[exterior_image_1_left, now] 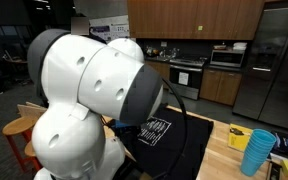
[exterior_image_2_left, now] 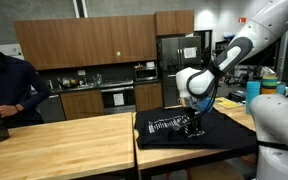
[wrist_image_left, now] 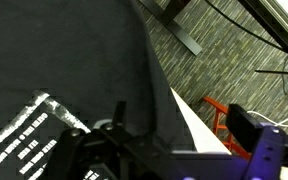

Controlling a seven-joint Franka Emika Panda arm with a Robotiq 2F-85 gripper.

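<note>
A black cloth (exterior_image_2_left: 169, 128) with white printed marks lies spread over the wooden table, its far part flat and the near part rumpled. In the wrist view the cloth (wrist_image_left: 69, 55) fills the left side, with a fold running down along the table edge. My gripper stands open above that edge, its fingers wide apart. The fold lies close to the left finger; whether they touch I cannot tell. In exterior view 2 the gripper (exterior_image_2_left: 192, 130) is low over the near part of the cloth. My own arm hides much of it in exterior view 1.
Blue stacked cups (exterior_image_1_left: 257, 152) stand at the table's right side, near a yellow item (exterior_image_1_left: 240, 137). Stools (exterior_image_1_left: 22, 125) stand on the floor at the left. A person (exterior_image_2_left: 19, 90) is beside the bare left end of the table (exterior_image_2_left: 59, 145).
</note>
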